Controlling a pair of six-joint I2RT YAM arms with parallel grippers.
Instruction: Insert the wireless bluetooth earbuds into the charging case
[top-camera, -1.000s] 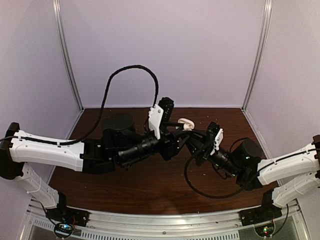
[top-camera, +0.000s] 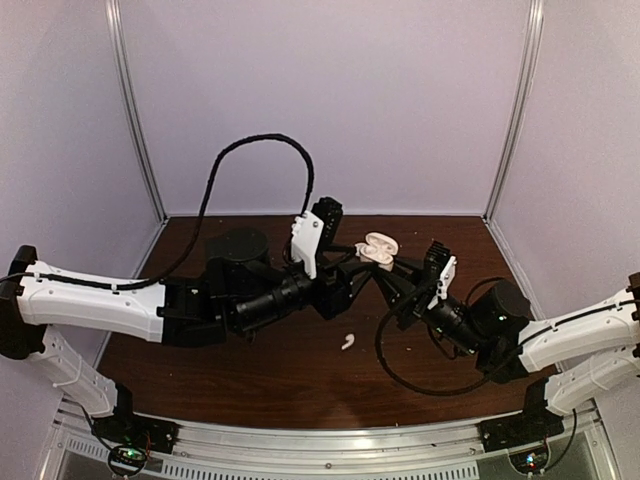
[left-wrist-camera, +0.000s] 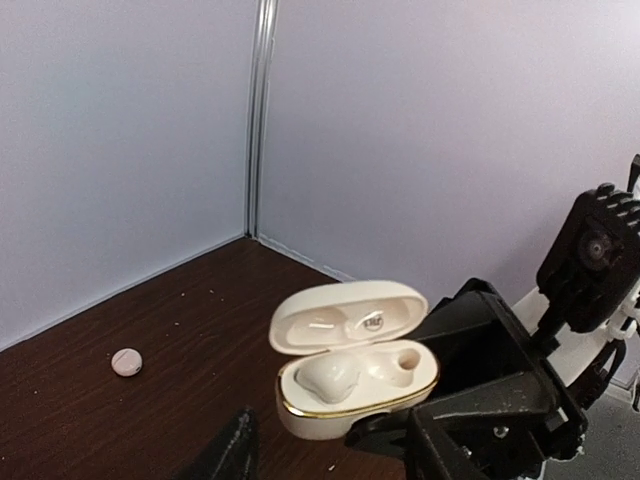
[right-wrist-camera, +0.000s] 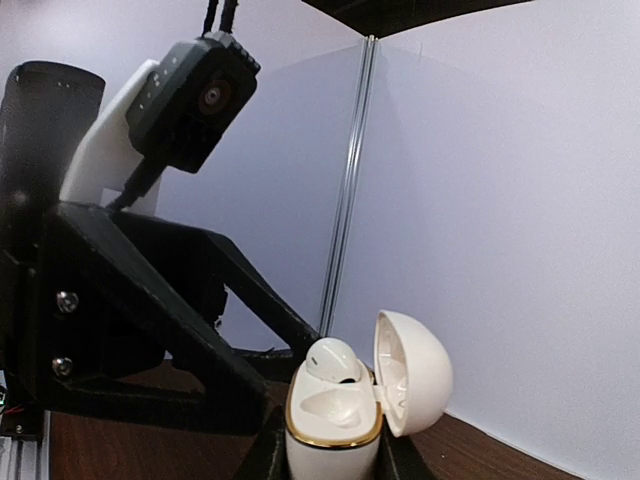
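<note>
The white charging case (top-camera: 376, 258), lid open, is held in my right gripper (top-camera: 390, 270), shut on it. One earbud sits in a pocket (left-wrist-camera: 328, 378) (right-wrist-camera: 330, 357); the other pocket is empty. A white earbud (top-camera: 348, 341) is falling below the arms. My left gripper is open beside the case, its two fingertips apart at the bottom of the left wrist view with nothing visible between them.
The dark wooden table (top-camera: 220, 380) is mostly clear, within pale walls and metal rails. A small round white object (left-wrist-camera: 126, 362) lies on it in the left wrist view. Both arms crowd the centre.
An earbud now falls below the arms, where none showed before. More of the open case shows from above, and my left gripper has shifted slightly left.
</note>
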